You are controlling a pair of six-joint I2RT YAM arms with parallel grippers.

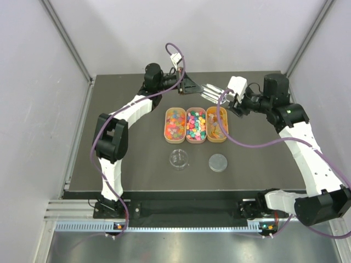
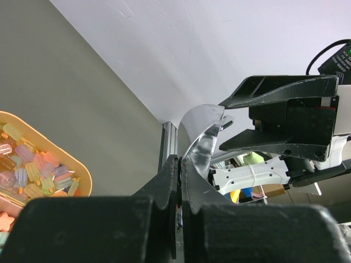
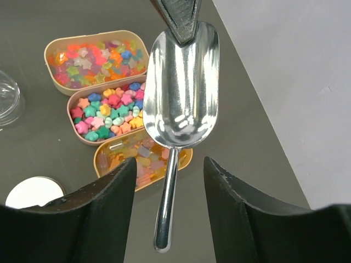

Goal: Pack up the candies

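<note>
A metal scoop [image 1: 213, 93] [image 2: 203, 131] [image 3: 184, 90] hangs above the table, its bowl toward my left gripper [image 1: 201, 89], which is shut on the bowl's edge. My right gripper stands part open, one finger on each side of the scoop's handle [image 3: 168, 205], with gaps visible on both sides in the right wrist view. Side by side below are three candy bins: a left one [image 1: 175, 142] with translucent candies, a middle one [image 1: 196, 141] with bright star-like candies, and a right one [image 1: 218, 139] with pale translucent pieces. No candy shows in the scoop.
In front of the bins stand a clear round jar [image 1: 179, 158] and a round lid [image 1: 218, 163]. Bare table [image 1: 142, 170] lies to the left and right of them. Walls border the table at the back and sides, and purple cables loop along both arms.
</note>
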